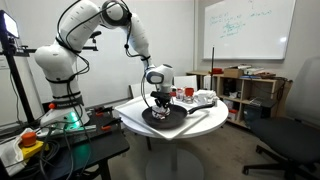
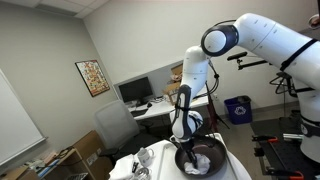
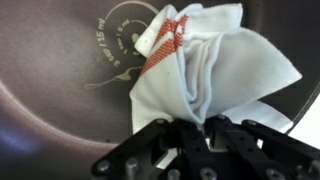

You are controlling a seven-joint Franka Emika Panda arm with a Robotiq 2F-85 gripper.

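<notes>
A white cloth (image 3: 205, 70) with an orange-red stripe lies bunched in a dark frying pan (image 3: 60, 80), as the wrist view shows. My gripper is shut on a fold of that cloth, its fingers low over the pan. In exterior view 1 the pan (image 1: 184, 128) rests on the round white table, and the gripper (image 1: 160, 106) reaches down into its left part. Exterior view 2 has the cloth (image 2: 203, 164) on the pan's floor under the arm. The fingertips are partly hidden by the fabric.
The pan's handle (image 1: 208, 108) points toward the back right of the white table (image 1: 216, 120). Several cups, among them a red mug (image 1: 189, 92), stand behind the pan. A black office chair (image 1: 285, 135) is off to the right. The table's left part looks clear.
</notes>
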